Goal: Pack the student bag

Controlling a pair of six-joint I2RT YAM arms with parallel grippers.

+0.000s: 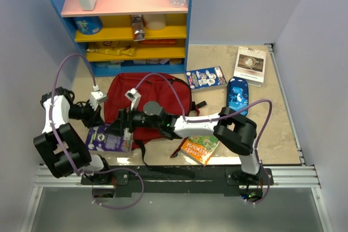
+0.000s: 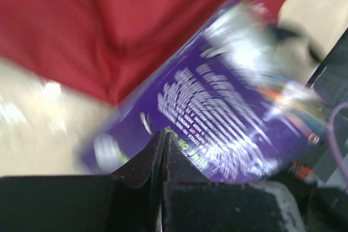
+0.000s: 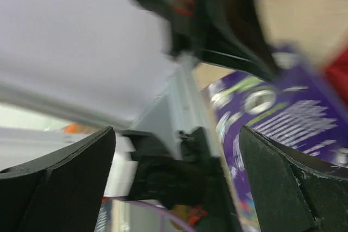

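The purple treehouse book [image 1: 103,139] lies with its purple cover up at the front left, below the red bag [image 1: 149,99]. In the left wrist view my left gripper is shut, its fingers pressed together over the purple book [image 2: 190,101], which is outside them. My right gripper stands wide open. The same book [image 3: 288,112] shows behind its right-hand finger, blurred, not between the two fingers. From above, the right gripper [image 1: 115,127] reaches over the book from the right and covers part of it.
An orange book [image 1: 200,148] lies partly under the right arm. A blue book [image 1: 206,78], a blue pencil case [image 1: 237,96] and a calendar [image 1: 250,64] are on the right. The shelf [image 1: 133,32] stands behind the bag. Clear desk lies at the right.
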